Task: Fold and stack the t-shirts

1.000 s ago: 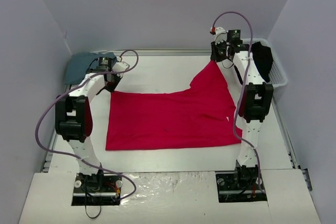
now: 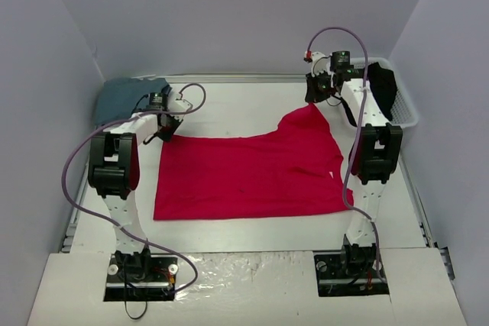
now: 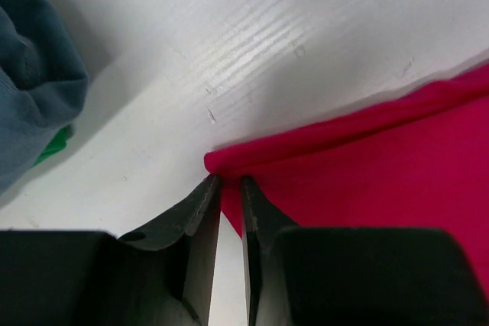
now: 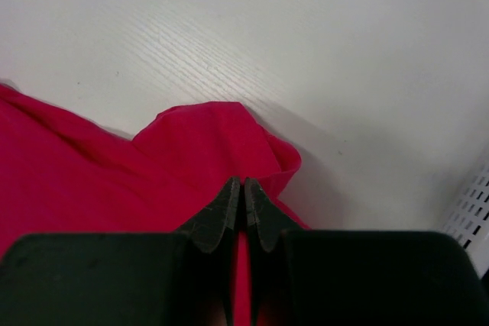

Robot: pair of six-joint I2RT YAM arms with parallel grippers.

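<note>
A red T-shirt (image 2: 244,181) lies spread across the white table, its upper right part bunched up toward the back. At its top left corner is my left gripper, fingertips close together at the cloth edge; whether they pinch any is unclear. My right gripper is shut over the raised upper right part of the shirt (image 4: 206,143); the cloth shows around and below its tips, and I cannot tell if any is held.
A folded blue-grey cloth (image 2: 122,93) lies at the back left. A white basket (image 2: 405,116) with dark cloth stands at the back right. The table's back middle and front strip are clear.
My right gripper has moved down toward the front, and the shirt's raised upper right part has come down with it. My left gripper has shifted slightly to the right along the corner.
</note>
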